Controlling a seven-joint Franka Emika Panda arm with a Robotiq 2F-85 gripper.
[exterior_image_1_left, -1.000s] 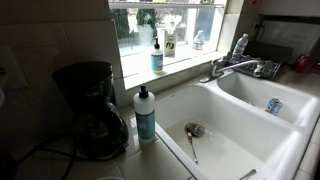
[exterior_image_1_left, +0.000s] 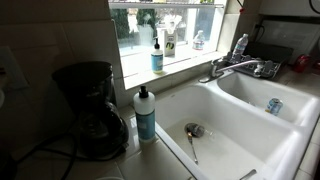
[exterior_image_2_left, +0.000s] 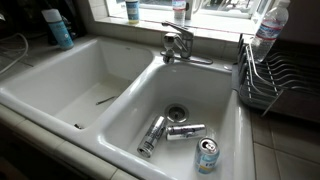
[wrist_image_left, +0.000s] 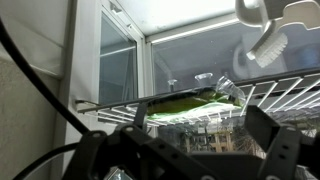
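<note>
My gripper shows only in the wrist view; its dark fingers stand wide apart, with nothing held between them. Beyond the fingers, a green item (wrist_image_left: 190, 103) lies at a white wire rack (wrist_image_left: 285, 92), in front of a window. A white brush (wrist_image_left: 268, 42) hangs in the upper right of that view. In exterior view 2, the right basin holds several cans, among them a blue-and-white can (exterior_image_2_left: 207, 155) and a silver can (exterior_image_2_left: 187, 131). A spoon-like utensil (exterior_image_1_left: 192, 140) rests in the near basin. Exterior view 1 shows a bit of the arm at its top right edge.
A white bottle with a black cap (exterior_image_1_left: 144, 114) stands on the counter beside a black coffee maker (exterior_image_1_left: 92, 105). The faucet (exterior_image_2_left: 180, 42) rises behind the sink. A black dish rack (exterior_image_2_left: 272, 78) with a water bottle (exterior_image_2_left: 268, 32) stands right of the basins.
</note>
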